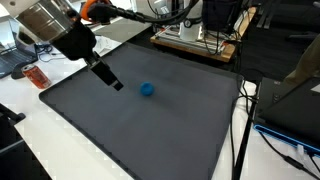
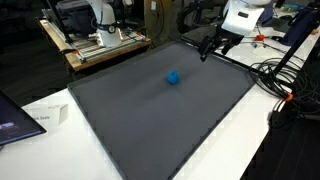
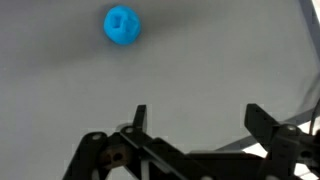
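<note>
A small round blue object (image 1: 147,89) lies on the dark grey board (image 1: 150,130). In exterior view 2 the blue object (image 2: 173,77) sits toward the board's far half, and in the wrist view the blue object (image 3: 122,25) shows at the upper left. Above the board, to one side of the blue object, hangs my gripper (image 1: 107,82). Its fingers (image 3: 139,118) stand wide apart in the wrist view, with only bare board between them. The gripper (image 2: 208,51) is apart from the blue object in exterior view 2.
An orange-red can (image 1: 37,77) stands by the board's left corner. Cables (image 2: 285,80) lie near the board's edge. A wooden tray (image 1: 200,45) is at the back. Most of the board is bare.
</note>
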